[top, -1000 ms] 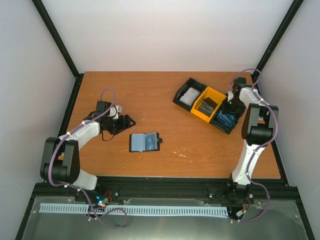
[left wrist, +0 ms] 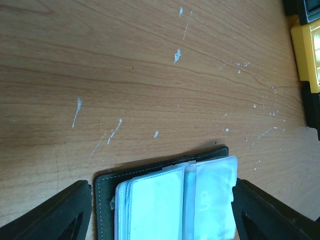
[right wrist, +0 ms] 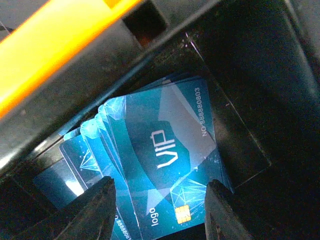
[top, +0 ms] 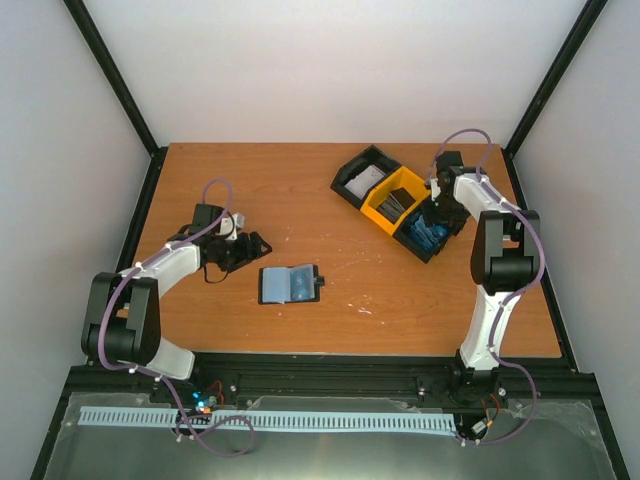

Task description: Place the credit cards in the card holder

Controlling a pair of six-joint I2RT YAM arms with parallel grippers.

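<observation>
The card holder [top: 288, 285] lies open on the table at centre-left, its clear sleeves [left wrist: 148, 205] facing up. My left gripper [top: 258, 246] hangs above and left of it, fingers apart with nothing visible between them. In the right wrist view, blue VIP cards [right wrist: 165, 145] lie fanned in the black right-hand bin [right wrist: 240, 115]. My right gripper is open low over those cards, its fingertips at their near edge, holding nothing. In the top view that gripper and part of the cards are hidden by the arm.
The row of bins at back right also has a yellow middle bin [top: 377, 219] with dark contents and a black bin [top: 343, 188] with white items. The middle and left back of the table are clear.
The row of bins has shifted left and slightly up since a second ago. My right arm went left with it. The left arm looks still.
</observation>
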